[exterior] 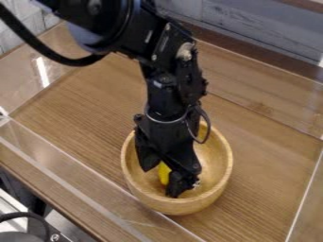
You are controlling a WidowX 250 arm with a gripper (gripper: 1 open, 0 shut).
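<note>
My black gripper (164, 165) reaches down into a wooden bowl (214, 184) in the middle of the table. Its fingers are around a yellow object (164, 176) on the bowl's floor, which is largely hidden behind them. Whether they are closed on it cannot be told from this view.
The wooden table (78, 102) is clear to the left and right of the bowl. A pale wall (252, 43) runs along the back, and black cables show at the lower left edge and upper left.
</note>
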